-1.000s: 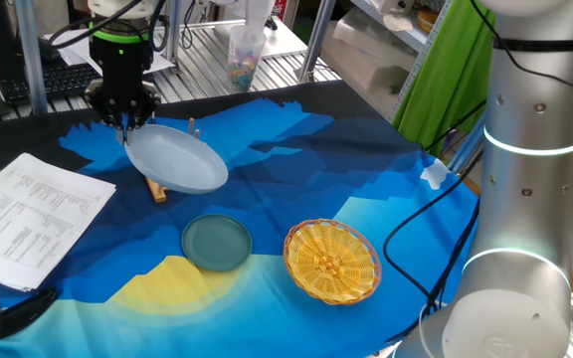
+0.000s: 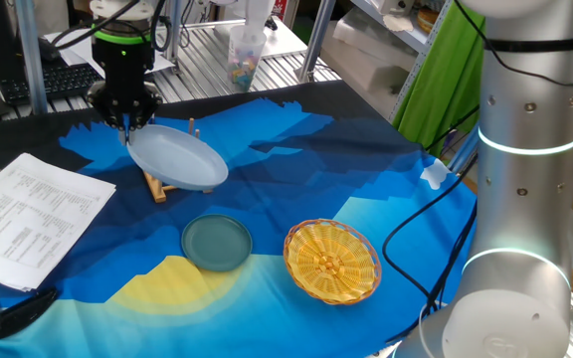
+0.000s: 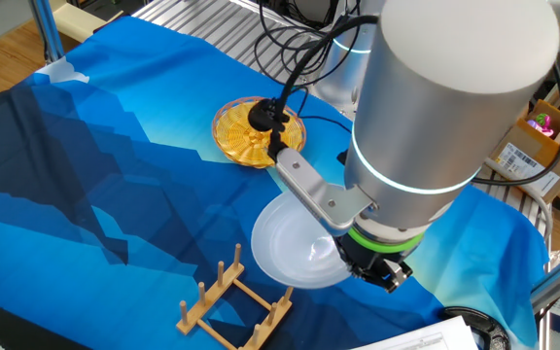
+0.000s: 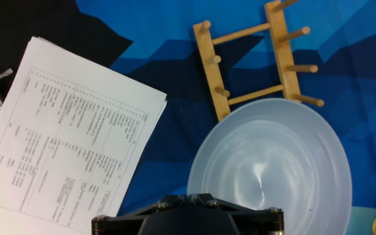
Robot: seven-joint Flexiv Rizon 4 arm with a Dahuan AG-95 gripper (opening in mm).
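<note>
A pale blue-white plate (image 2: 178, 158) is held by its rim in my gripper (image 2: 127, 137), which is shut on it above the table. The plate hangs tilted in exterior view 1, its broad face showing. In the wrist view the plate (image 4: 273, 163) fills the lower right, and the gripper meets its left edge. Close by stands a wooden dish rack (image 4: 282, 52) with upright pegs; exterior view 2 shows the rack (image 3: 231, 306) beside the plate (image 3: 295, 243), empty. From exterior view 1 the plate hides most of the rack.
A dark green plate (image 2: 217, 243) lies flat on the blue cloth, with a yellow wicker basket (image 2: 332, 262) to its right. Printed sheets (image 2: 33, 219) lie at the left, near a black clamp (image 2: 3, 313). Cloth behind the basket is clear.
Over the last second the held plate has shifted very slightly, and a little more of the rack shows behind it. The green plate and basket stay put.
</note>
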